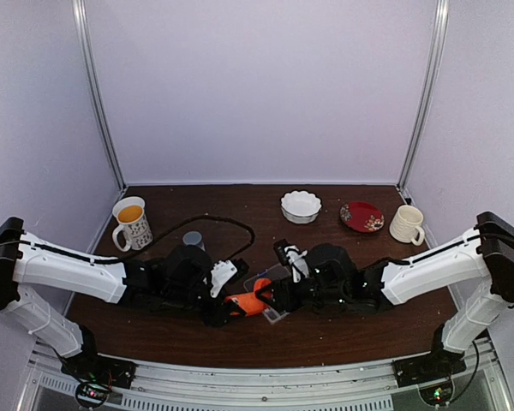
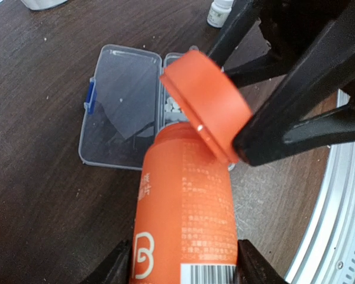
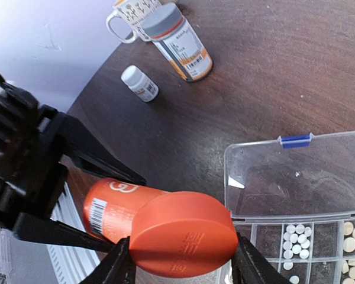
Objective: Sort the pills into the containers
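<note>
An orange bottle [image 2: 186, 201] with a number and a barcode on its side is clamped in my left gripper, which is shut on its body. My right gripper is shut on an orange cap [image 3: 180, 234]. In the left wrist view the cap sits tilted at the bottle's mouth end; whether it is seated cannot be told. Under them lies a clear pill organizer [image 3: 296, 174], its lid folded open. White pills [image 3: 297, 239] fill one compartment, and larger beige pills [image 3: 351, 245] lie at the right.
A grey-lidded bottle [image 3: 183, 44] and a small white bottle [image 3: 140, 84] stand on the left. Farther back are a patterned mug [image 1: 133, 227], a white bowl [image 1: 301, 206], a red plate [image 1: 361, 216] and a cream mug [image 1: 407, 224]. The front table strip is clear.
</note>
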